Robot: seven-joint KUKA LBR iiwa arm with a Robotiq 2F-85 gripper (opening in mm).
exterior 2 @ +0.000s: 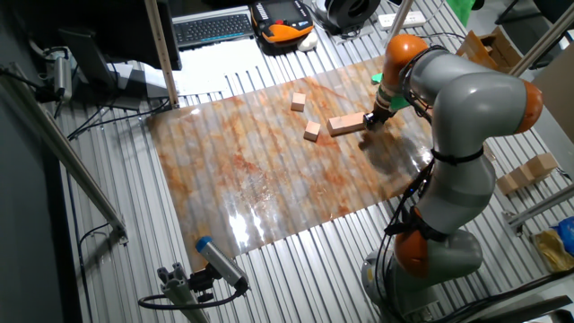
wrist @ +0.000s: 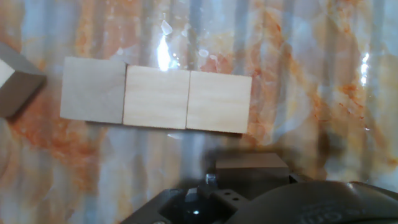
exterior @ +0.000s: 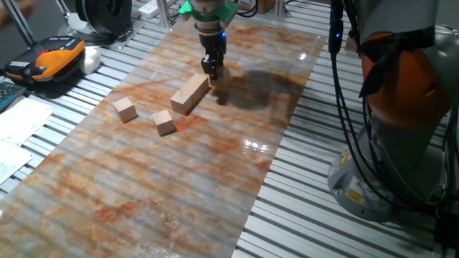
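Observation:
Three wooden cubes touch in a straight row [exterior: 189, 94] on the marbled sheet; the wrist view shows the row [wrist: 157, 96] from above. Two loose cubes lie apart from it, one nearer [exterior: 163, 123] and one farther left [exterior: 125, 110]. My gripper [exterior: 214, 72] is by the row's far end, pointing down. Between its dark fingers sits another wooden cube [wrist: 252, 161], partly hidden by the gripper, and the fingers look shut on it. From above, this cube appears to the side of the row, with a gap. Its height over the sheet is hard to tell.
The marbled sheet [exterior: 150, 193] is clear toward the front. An orange-and-black device [exterior: 49, 63] stands off its left edge, beside papers. More wooden blocks [exterior 2: 529, 172] lie off the sheet, behind the arm.

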